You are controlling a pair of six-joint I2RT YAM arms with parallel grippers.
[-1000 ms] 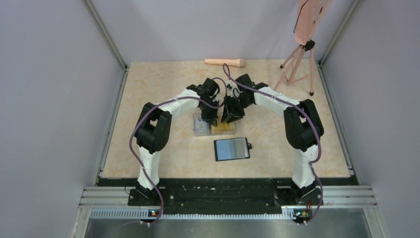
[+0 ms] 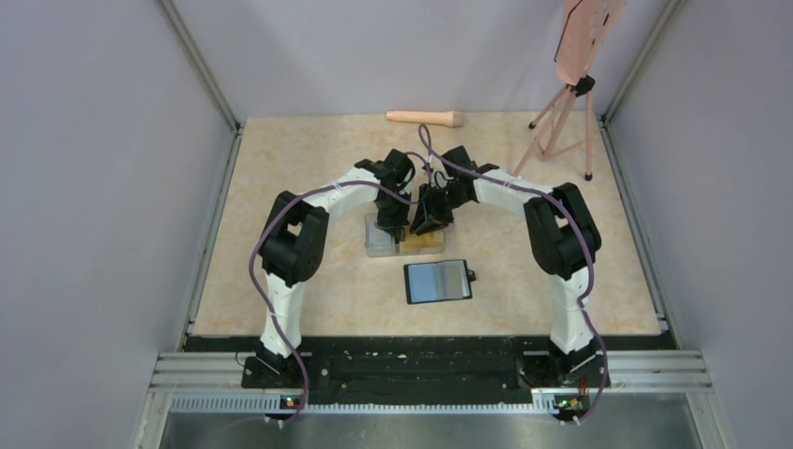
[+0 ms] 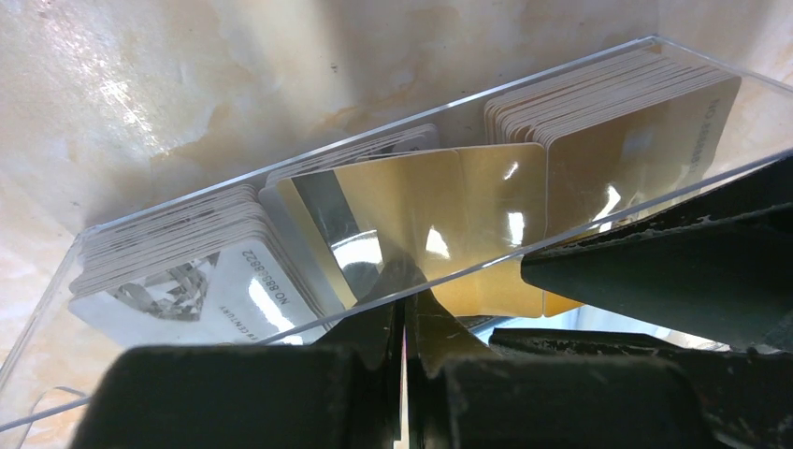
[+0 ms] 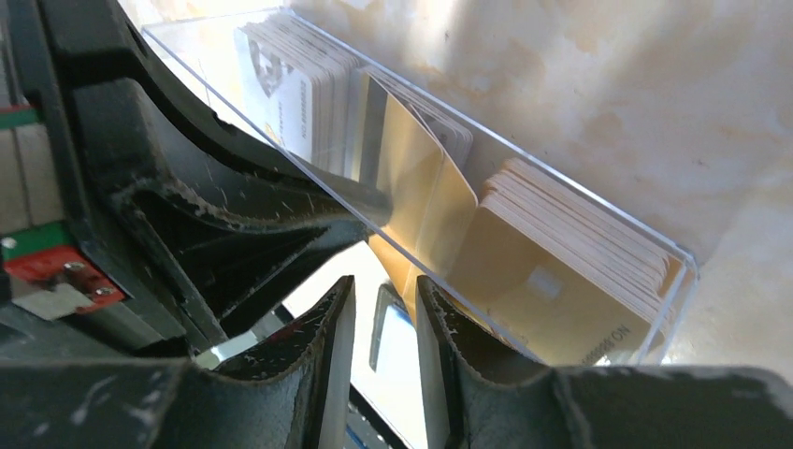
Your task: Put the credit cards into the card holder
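Observation:
A clear box (image 2: 382, 251) holds rows of cards: a white stack (image 3: 187, 281) at one end and a gold stack (image 3: 645, 140) at the other. Between them a gold card (image 3: 421, 196) with a dark stripe stands inside the box, behind its clear front wall. My left gripper is shut at that wall, by the card's lower edge; nothing shows between its fingers. Part open, my right gripper has its fingertips at the box's front wall, with the gold card behind that wall. The black card holder (image 2: 438, 302) lies open in front of the box.
A microphone-shaped object (image 2: 421, 118) lies at the table's back edge, with a pink tripod stand (image 2: 561, 122) at the back right. Both grippers are very close together over the box. The table's left and right sides are clear.
My right gripper has moved slightly left and toward the front edge, closer to the left gripper. The left gripper has shifted slightly left. Box and holder look unmoved.

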